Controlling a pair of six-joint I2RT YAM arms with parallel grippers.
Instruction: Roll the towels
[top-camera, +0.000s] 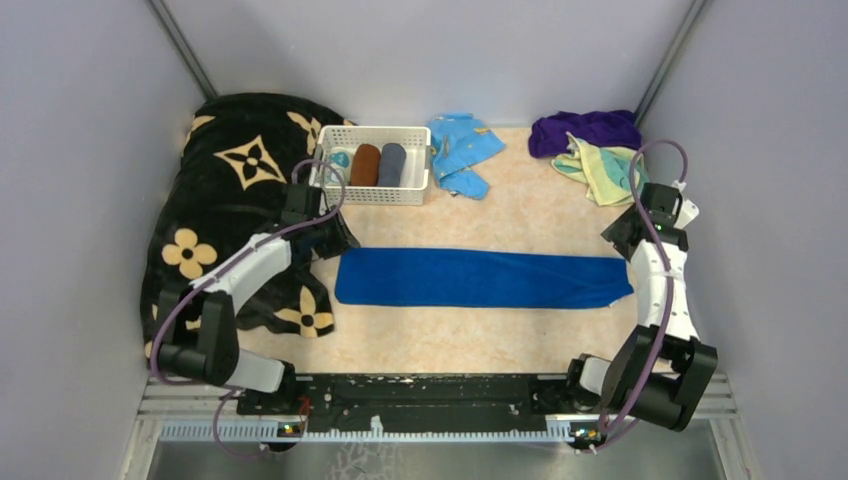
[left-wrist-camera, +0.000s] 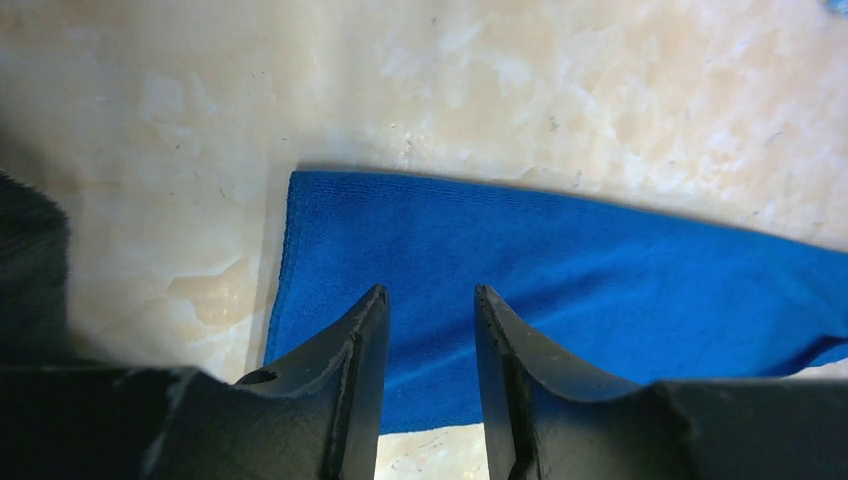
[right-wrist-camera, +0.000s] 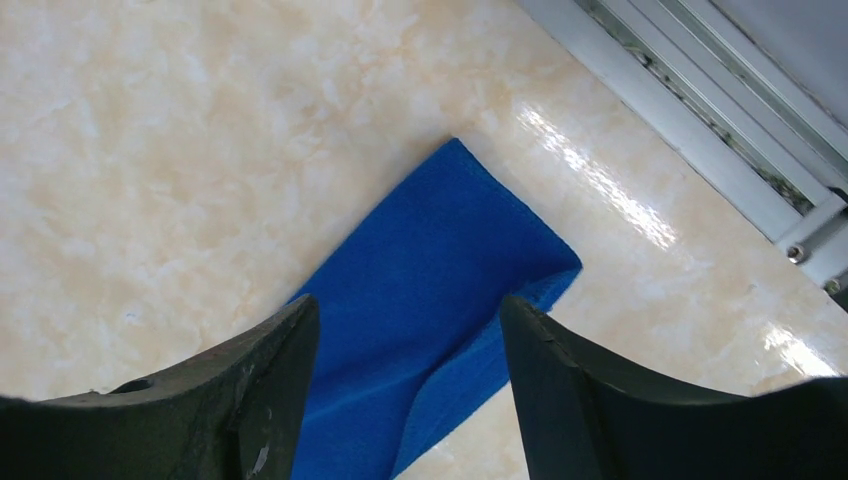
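A blue towel (top-camera: 480, 279) lies as a long flat strip across the middle of the table. Its right end has a turned, creased corner, as the right wrist view shows on the towel (right-wrist-camera: 440, 240). My left gripper (top-camera: 349, 240) is above the strip's far left corner; in the left wrist view the left gripper has a gap between its fingers, and the towel (left-wrist-camera: 450, 240) lies below, not gripped. At the other end, my right gripper (top-camera: 615, 238) hovers near the far right corner. Its fingers (right-wrist-camera: 285, 370) are wide apart with nothing held.
Behind stands a white basket (top-camera: 375, 196) with several rolled towels. A light blue towel (top-camera: 462, 150), a purple towel (top-camera: 575, 132) and a yellow-green towel (top-camera: 610, 172) lie crumpled at the back. A black patterned blanket (top-camera: 220, 200) covers the left side. Bare table lies before and behind the strip.
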